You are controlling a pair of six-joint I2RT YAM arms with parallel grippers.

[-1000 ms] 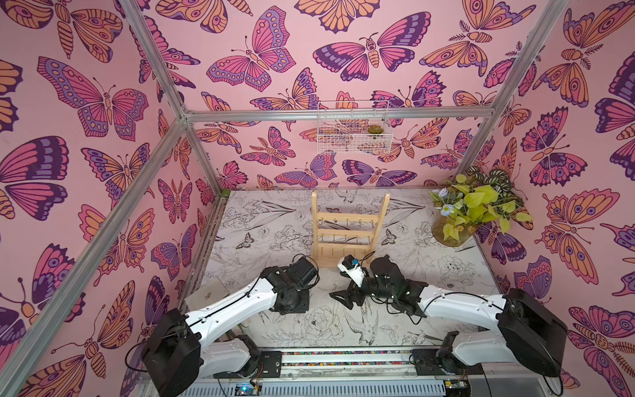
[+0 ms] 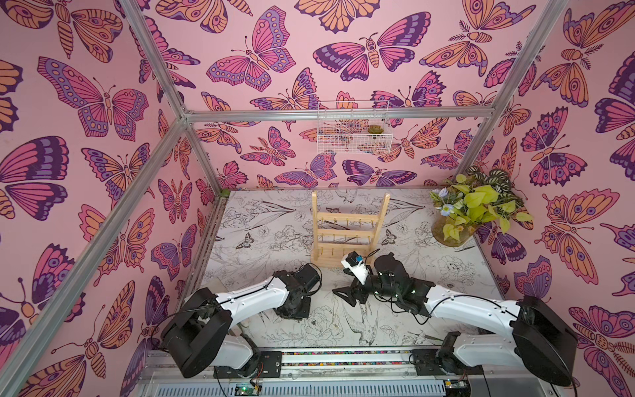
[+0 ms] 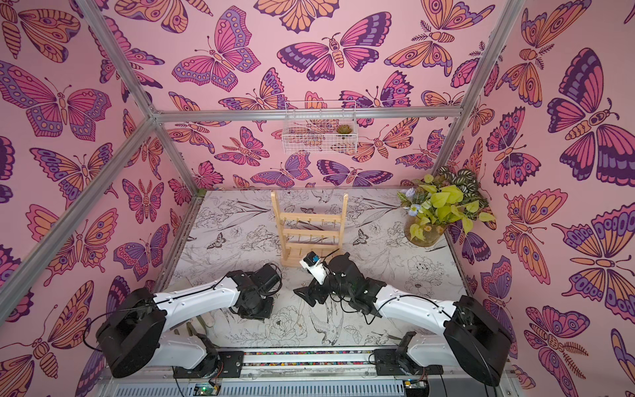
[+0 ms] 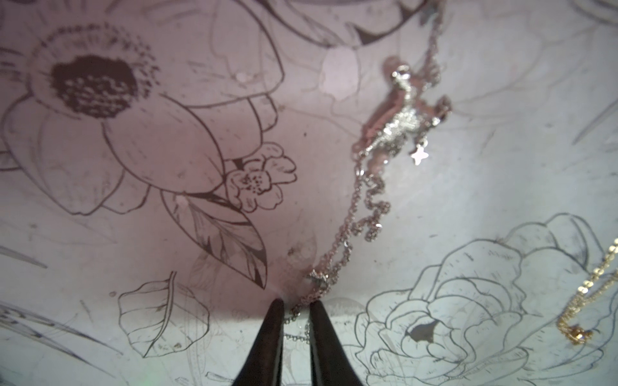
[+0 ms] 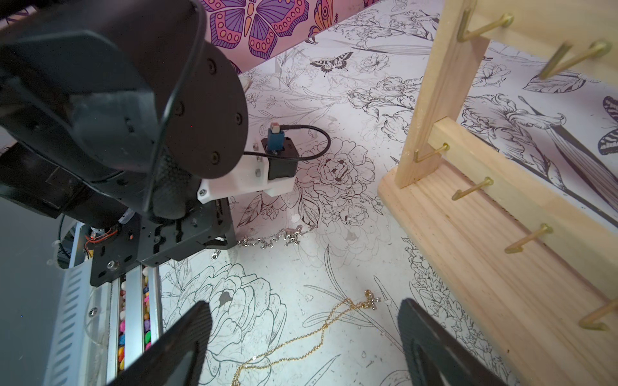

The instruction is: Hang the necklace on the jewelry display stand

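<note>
In the left wrist view a silver necklace (image 4: 402,122) lies on the table, its pendant and small star charm farther off and its chain running down to my left gripper. A narrow gap separates those fingertips, and the thin chain passes between them. Just beyond the left gripper's body, part of this necklace (image 5: 276,238) shows in the right wrist view. My right gripper is wide open and empty, above a gold necklace (image 5: 323,328) on the table. The wooden display stand (image 2: 347,217), with brass hooks (image 5: 473,188), is upright behind both grippers.
A potted plant (image 2: 452,231) occupies the table's right rear. On the back wall hangs a white wire basket (image 2: 344,142). Both arms sit close together in front of the stand. Bare tabletop (image 2: 264,218) extends left of the stand.
Over the last second my left arm has shifted slightly right and its gripper has turned. The right arm has moved only a little to the right. The stand is unmoved.
</note>
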